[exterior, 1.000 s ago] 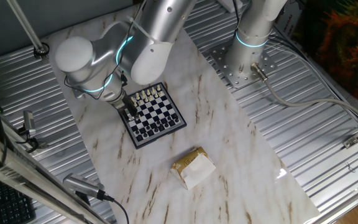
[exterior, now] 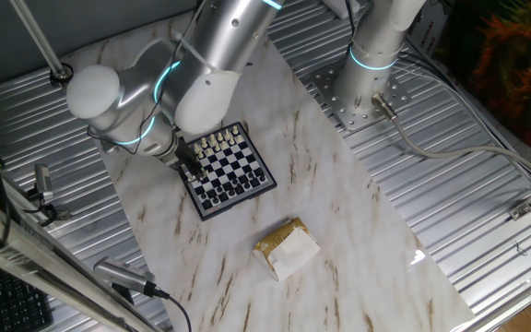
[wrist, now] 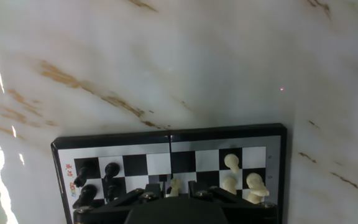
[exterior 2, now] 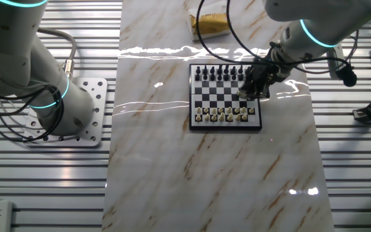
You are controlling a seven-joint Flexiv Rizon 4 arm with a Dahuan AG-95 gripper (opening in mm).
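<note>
A small magnetic-style chessboard lies on the marble table, with black pieces along one side and white pieces along the opposite side. Over the edge of the board, about midway between the two sides, my gripper points down. In the wrist view a cream-coloured piece stands between the dark fingertips of my gripper. Whether the fingers touch it is too dark and small to tell. The arm hides the lower part of the board there.
A gold-and-white packet rests on the table away from the board. My own arm's base is mounted on the slatted metal beside the marble. Bare marble surrounds the board on its other sides.
The arm's upper links and wrist have shifted a little to the left and down in exterior view 1, while the gripper's tip stays over the same board edge. Board and packet look unmoved.
</note>
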